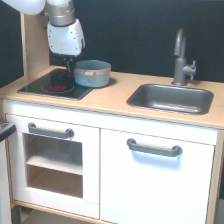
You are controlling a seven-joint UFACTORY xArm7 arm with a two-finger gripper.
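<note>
A blue-grey pot stands upright on the counter at the right edge of the black cooktop. The white arm reaches in from the upper left, and its gripper points down just left of the pot's rim. Its dark fingers are small and blend into the dark wall, so whether they are apart or together does not show. Whether they touch the pot or a handle on its left side is also unclear.
The wooden counter is bare between pot and sink. Right of it lie the metal sink and grey faucet. Below are an oven door and a white cabinet door. A wooden post rises behind the arm.
</note>
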